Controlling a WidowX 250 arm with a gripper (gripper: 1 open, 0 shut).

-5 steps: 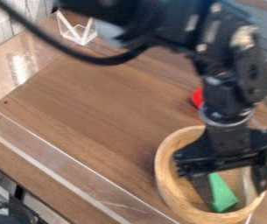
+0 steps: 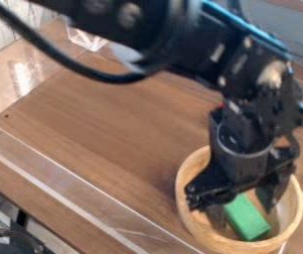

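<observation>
A wooden bowl sits at the lower right of the camera view. My gripper reaches down into it from above, open, its black body covering the back of the bowl. A green block lies in the bowl just under and between the gripper's fingers, partly hidden by them. Whether the fingers touch the block cannot be told.
The wooden table is clear to the left of the bowl. A clear rack stands at the back left, partly behind the arm. A small red object behind the gripper is mostly hidden.
My gripper has shifted slightly left and down over the bowl. More of the green block now shows, and less of the red object.
</observation>
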